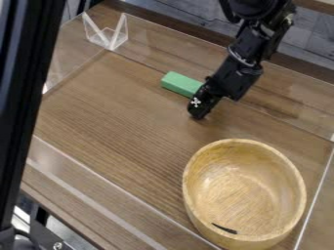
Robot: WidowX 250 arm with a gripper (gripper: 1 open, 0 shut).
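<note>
A green block [179, 83] lies on the wooden table, left of and partly behind my gripper [201, 105]. The gripper reaches down from the upper right, its tip low at the block's right end. It looks shut; whether anything is between its fingers cannot be seen clearly. A round pale tan bowl [241, 190] stands in the lower right.
A clear angular plastic piece [107, 37] stands at the back left. The middle and left of the table [117, 127] are otherwise clear. A clear plastic wall runs behind the arm along the back edge.
</note>
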